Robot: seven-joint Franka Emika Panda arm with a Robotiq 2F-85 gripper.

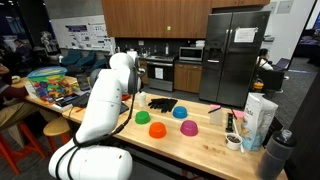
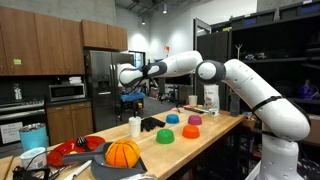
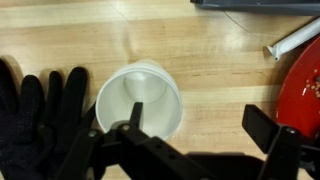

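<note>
A white cup-like container appears from above in the wrist view, left of centre, its round mouth facing up and empty as far as I can see. My gripper is open, with its black fingers wide apart. The left finger overlaps the container's lower rim in this view, while the right one lies over bare wood. From the side, the same white container stands upright on the table, and my gripper hangs above it, clear of it.
Black gloves lie beside the container, and a red plate is on its other side. Green, orange, blue and pink round items sit on the table. An orange ball-like object is near the table's end.
</note>
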